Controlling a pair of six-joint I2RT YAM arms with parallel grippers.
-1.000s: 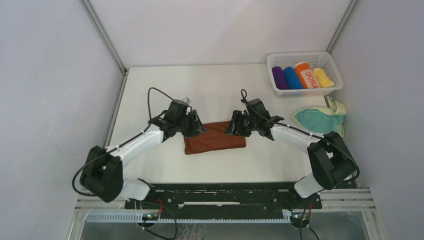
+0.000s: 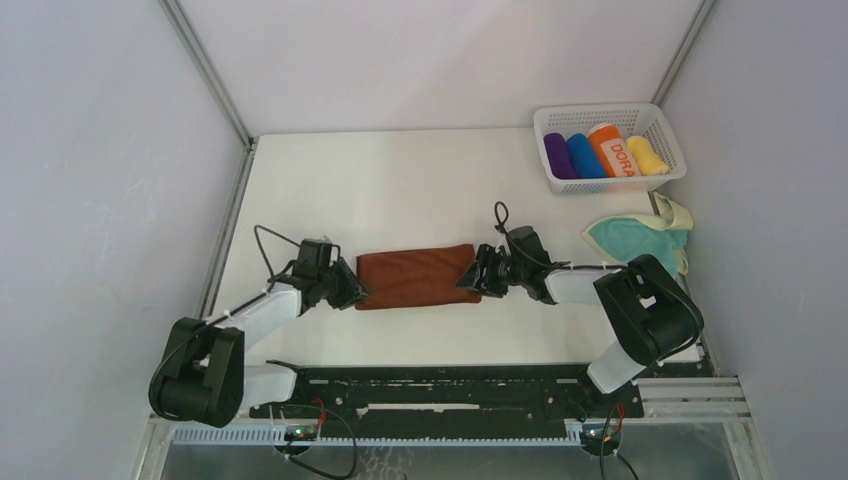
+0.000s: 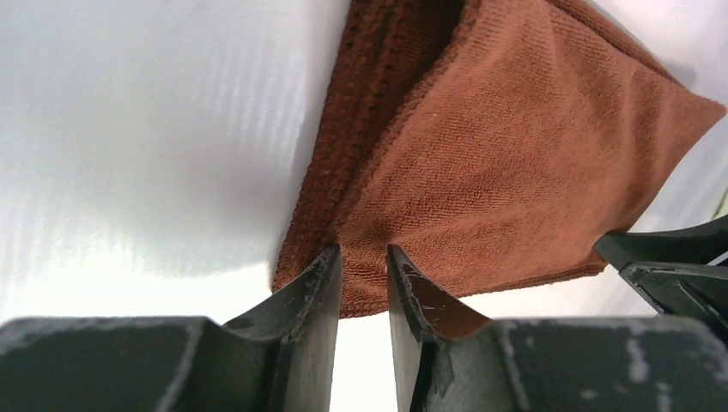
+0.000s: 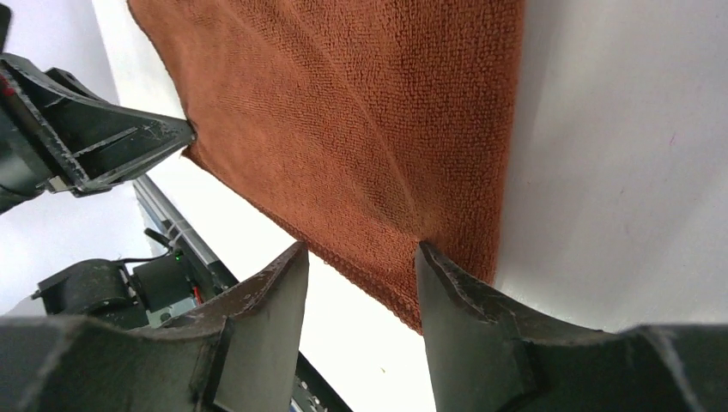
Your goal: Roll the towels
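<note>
A brown towel point(image 2: 415, 277) lies folded into a flat rectangle across the middle of the table. At its left end is my left gripper, part open, its fingertips at the near corner of the cloth. In the left wrist view the fold layers show along the towel's left edge; whether cloth is pinched cannot be made out. My right gripper stands open over the right end, one fingertip close against the towel point(image 4: 378, 172) at its near corner and the other over bare table.
At the back right a white basket point(image 2: 617, 186) holds several rolled towels, purple, blue, orange and yellow. A teal towel point(image 2: 640, 240) lies crumpled at the table's right edge. The table behind the brown towel is clear.
My left gripper has come down and toward the near left corner of the towel. The right gripper has shifted slightly nearer and right. The towel has slid a little to the left.
</note>
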